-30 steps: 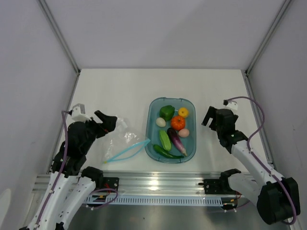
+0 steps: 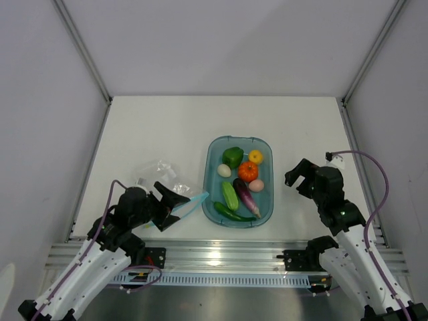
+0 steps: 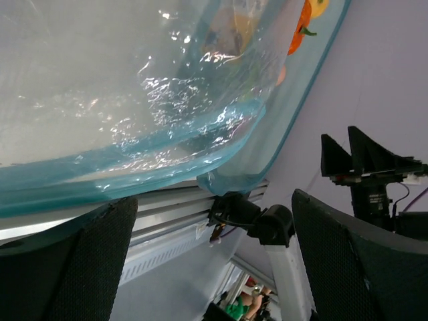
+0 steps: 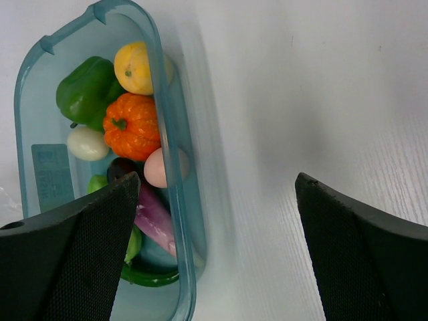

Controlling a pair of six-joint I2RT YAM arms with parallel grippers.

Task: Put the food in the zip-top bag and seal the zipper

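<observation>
The clear zip bag [image 2: 165, 175] lies flat on the table left of the tray, its light-blue zipper edge [image 2: 194, 203] towards the front and partly covered by my left arm. Over that edge is my left gripper [image 2: 181, 208], open; in the left wrist view the zipper strip [image 3: 127, 170] runs beyond its fingers, with nothing held. A teal tray [image 2: 211, 160] holds the food: green pepper [image 2: 233, 157], yellow fruit [image 2: 255, 156], orange pumpkin [image 2: 248, 171], eggplant [image 2: 244, 193], green cucumber [image 2: 230, 195], chili [image 2: 233, 213] and two eggs. Right of the tray, my right gripper [image 2: 291, 181] hangs open and empty.
White table [image 2: 174, 117] is bare behind the bag and tray, and right of the tray. A metal rail [image 2: 214, 254] runs along the front edge. Grey walls close in the back and sides.
My left gripper has come forward and right from behind the bag's left side to over its zipper edge. My right arm has shifted slightly towards the front. Bag and food look unmoved.
</observation>
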